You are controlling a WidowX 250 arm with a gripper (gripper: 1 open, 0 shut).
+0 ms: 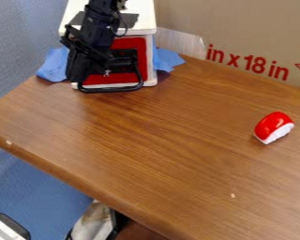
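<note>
My black arm hangs down from the top left of the view, with its gripper (87, 67) low in front of a white box (146, 22) that has a red front panel (130, 49). A black loop or frame lies across the red panel by the gripper. The fingers are dark against dark parts, so I cannot see whether they hold anything. A blue cloth (164, 60) lies beside and behind the box.
A red and white rounded object (273, 128) rests on the right side of the wooden table (140, 159). A cardboard panel (240, 37) stands at the back. The middle and front of the table are clear.
</note>
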